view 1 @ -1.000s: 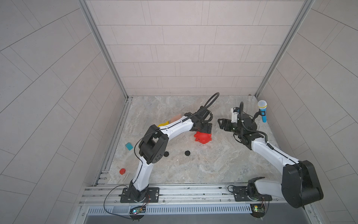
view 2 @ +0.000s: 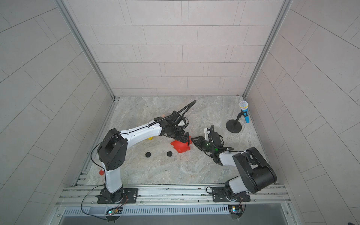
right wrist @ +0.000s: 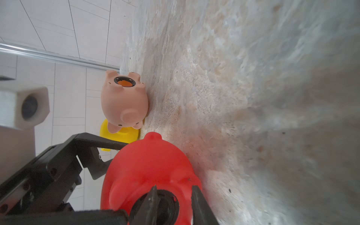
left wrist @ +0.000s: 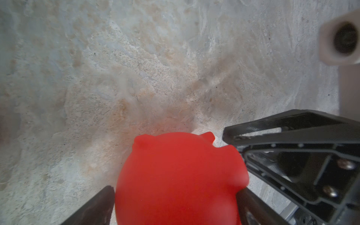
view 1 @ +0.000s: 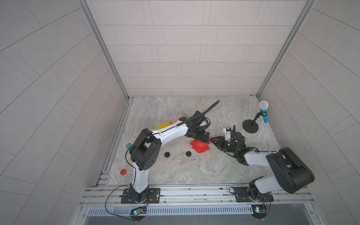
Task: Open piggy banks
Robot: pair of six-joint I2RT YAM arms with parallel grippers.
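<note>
A red piggy bank lies at table centre, its underside with a dark round plug facing my right gripper. My left gripper is over it, open, its blurred fingers either side of the pig in the left wrist view. My right gripper is right beside the pig, its fingers at the pig's side, part open; its grip on anything is unclear. Behind, a pink piggy bank shows an orange-centred opening, with a yellow one beside it.
Two black discs lie in front, a red disc and teal piece at left. A black stand with a blue tube stands back right. The front right of the table is clear.
My right gripper has moved down and left to the red pig. The red pig and my left gripper have shifted slightly toward the front left.
</note>
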